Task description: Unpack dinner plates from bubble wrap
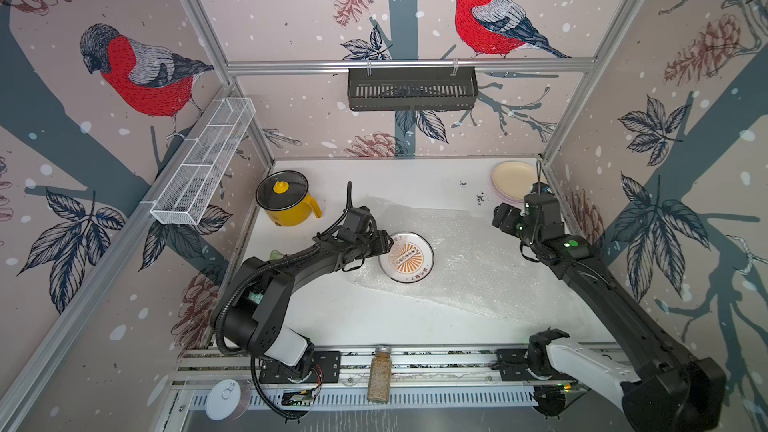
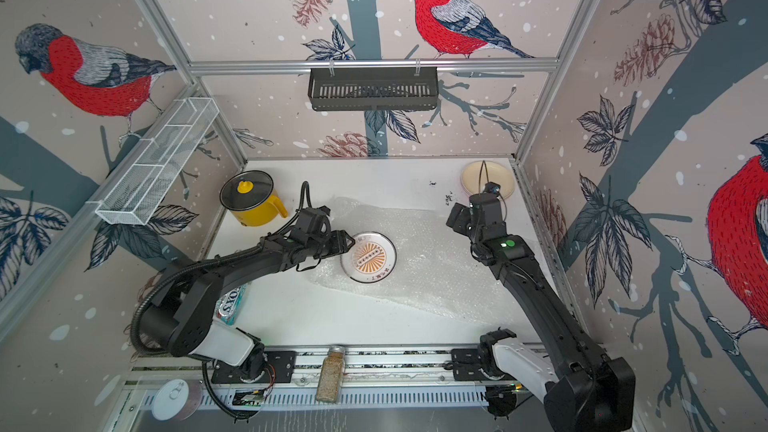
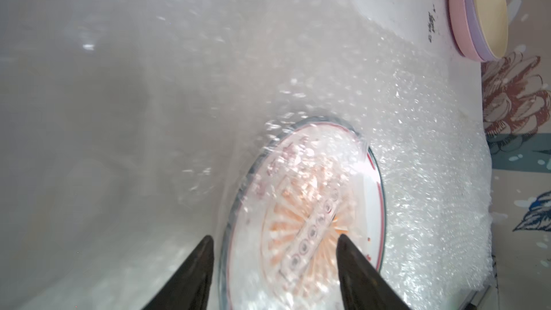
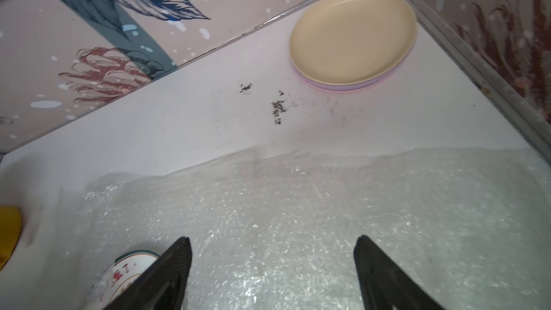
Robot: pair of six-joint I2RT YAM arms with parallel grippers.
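Observation:
A white plate with an orange sunburst print (image 1: 408, 260) lies flat on the bubble wrap (image 1: 488, 268) in the middle of the table. My left gripper is over the plate's left edge, its fingers part open and apart. Clear film covers part of the plate in the left wrist view. My right gripper is raised over the right part of the wrap, open with nothing between its fingers. A stack of cream, lilac and pink plates (image 4: 353, 34) sits at the back right.
A yellow pot with a lid (image 1: 292, 212) stands at the back left. A white wire shelf (image 1: 200, 160) hangs on the left wall and a dark basket (image 1: 412, 88) on the back wall. Bare table shows along the back and front edges.

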